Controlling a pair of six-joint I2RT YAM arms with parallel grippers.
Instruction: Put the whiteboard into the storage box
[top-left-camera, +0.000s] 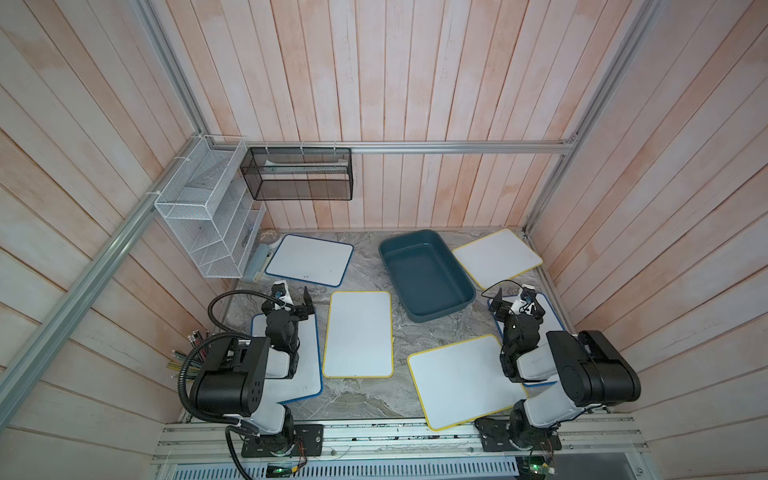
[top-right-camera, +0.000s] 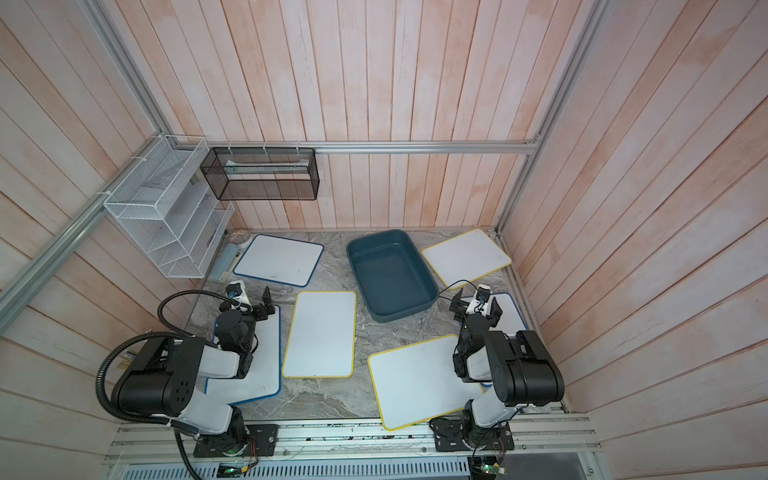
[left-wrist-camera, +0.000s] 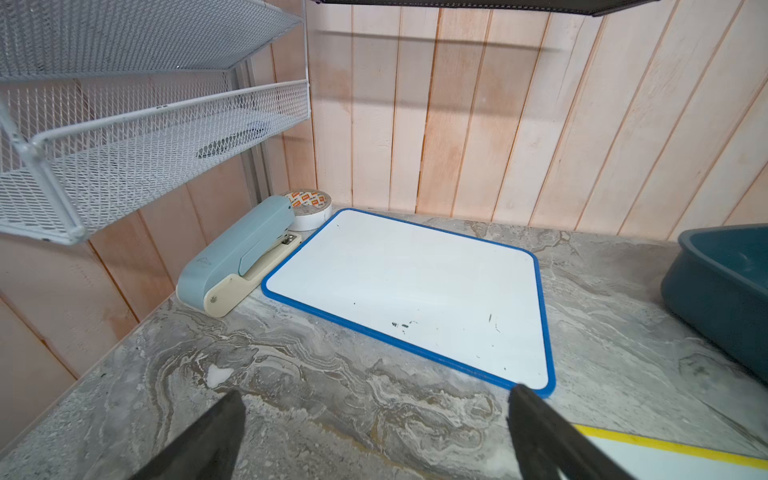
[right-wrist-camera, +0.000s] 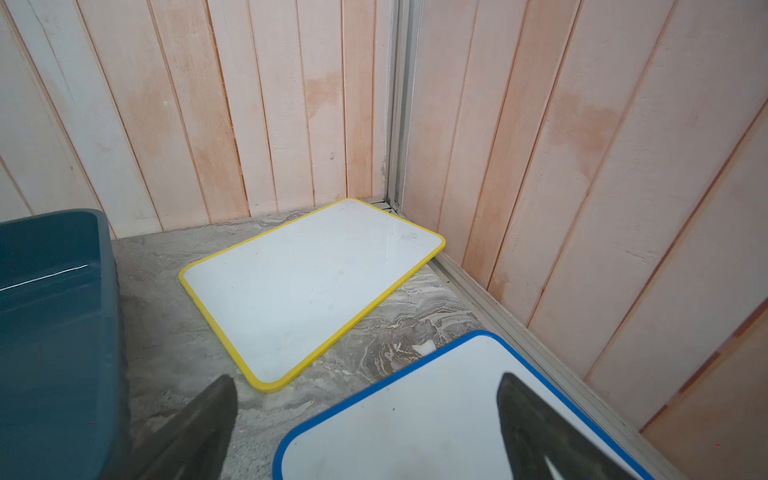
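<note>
Several whiteboards lie flat around an empty dark teal storage box (top-left-camera: 426, 276). Blue-edged ones are at the back left (top-left-camera: 310, 260), under the left arm (top-left-camera: 306, 376) and under the right arm (top-left-camera: 549, 313). Yellow-edged boards lie left of the box (top-left-camera: 358, 334), at the back right (top-left-camera: 497, 257) and at the front right (top-left-camera: 464, 380). Above the near-left board, my left gripper is open and empty. Wide apart too are the fingers of my right gripper, over the right blue-edged board with nothing between them.
A pale blue stapler (left-wrist-camera: 236, 252) and a tape roll (left-wrist-camera: 309, 208) sit by the left wall. White wire shelves (top-left-camera: 209, 208) and a black mesh basket (top-left-camera: 297, 189) hang above the back left. Narrow strips of bare table separate the boards.
</note>
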